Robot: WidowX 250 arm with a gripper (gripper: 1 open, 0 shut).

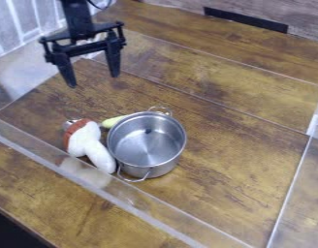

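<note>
My gripper (90,68) hangs open at the upper left, raised over bare wood with nothing between its fingers. Below it, a steel pot (147,148) with two wire handles stands on the wooden surface (233,116) and looks empty. Left of the pot lies a white plush-like object (94,153) with a red-orange part near its top end. A small pale yellow-green object (115,121) lies by the pot's upper left rim, partly hidden.
Clear plastic walls or strips border the area at the left, front and right. The wood right of and behind the pot is clear. A dark slot shows at the back right.
</note>
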